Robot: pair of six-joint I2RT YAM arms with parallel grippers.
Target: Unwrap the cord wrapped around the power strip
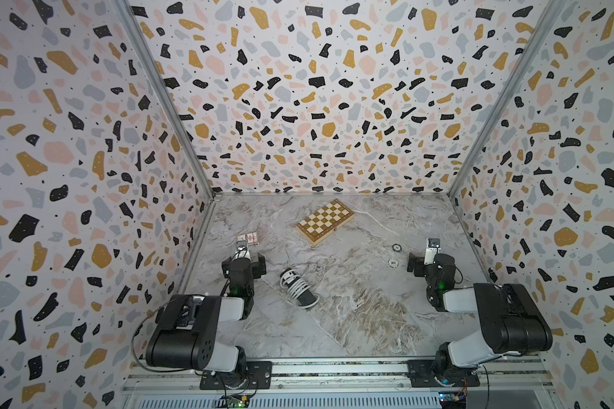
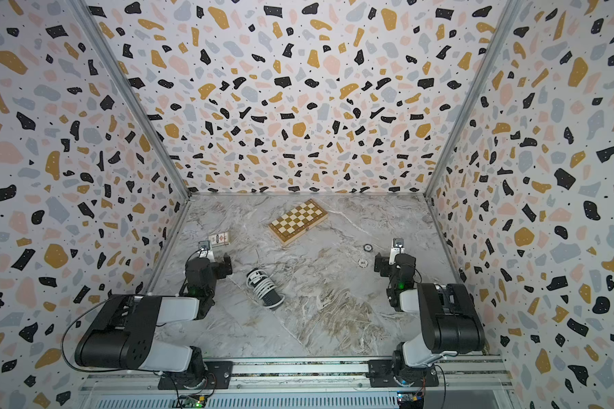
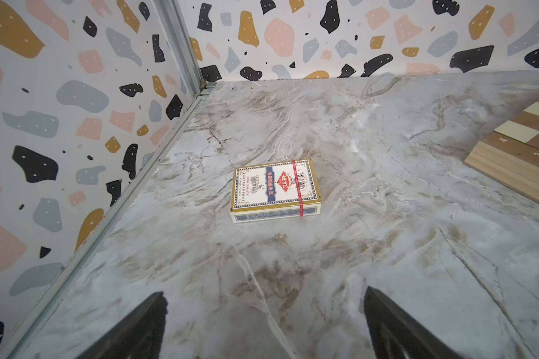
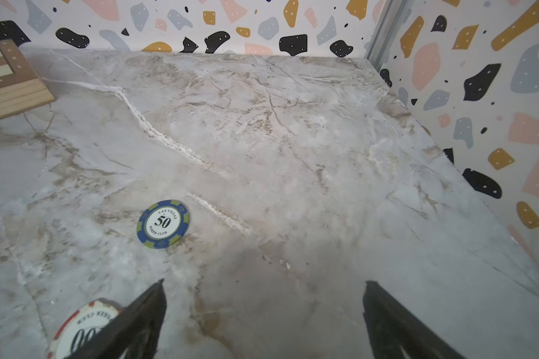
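A dark power strip wrapped in its white cord lies on the marble table, left of centre and to the right of my left gripper (image 1: pixel 244 264). It shows in both top views but in neither wrist view. My left gripper is open and empty, pointed at a card box (image 3: pixel 275 188). My right gripper, also open with nothing between its fingers, is over the right side of the table, well away from the strip.
A wooden chessboard (image 1: pixel 324 221) lies at the back centre. Two poker chips, one blue (image 4: pixel 162 224) and one red-rimmed (image 4: pixel 83 326), lie near my right gripper. Patterned walls bound both sides and the back; the front centre is clear.
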